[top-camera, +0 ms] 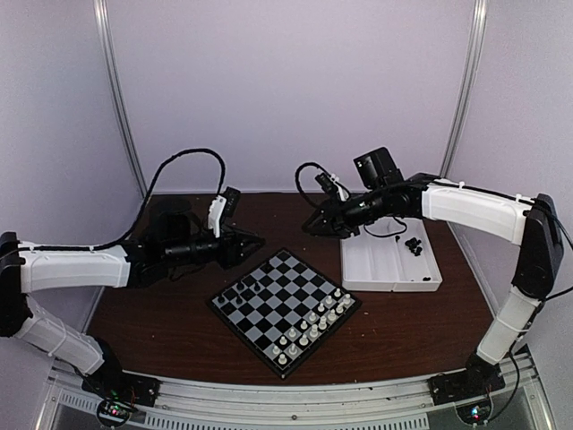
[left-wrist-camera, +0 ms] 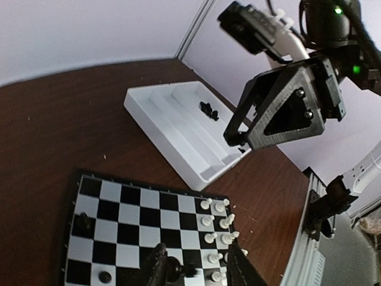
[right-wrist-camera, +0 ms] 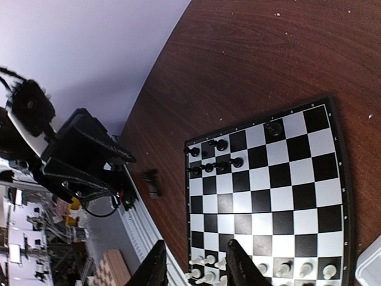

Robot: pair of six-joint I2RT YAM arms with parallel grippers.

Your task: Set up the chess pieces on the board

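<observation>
The chessboard (top-camera: 285, 313) lies mid-table, white pieces (right-wrist-camera: 330, 270) along one side and several black pieces (right-wrist-camera: 220, 145) toward the opposite side. My left gripper hangs above the board, part open, with a dark chess piece (left-wrist-camera: 176, 269) that shows between its fingers in the left wrist view. My right gripper is raised toward the back, between the board and the tray's back-left end, right of the left one; nothing shows between its fingers, which stand apart.
The white tray (left-wrist-camera: 149, 125) sits right of the board at the back, holding several loose black pieces (left-wrist-camera: 209, 111). Bare wood surrounds the board on the left and front.
</observation>
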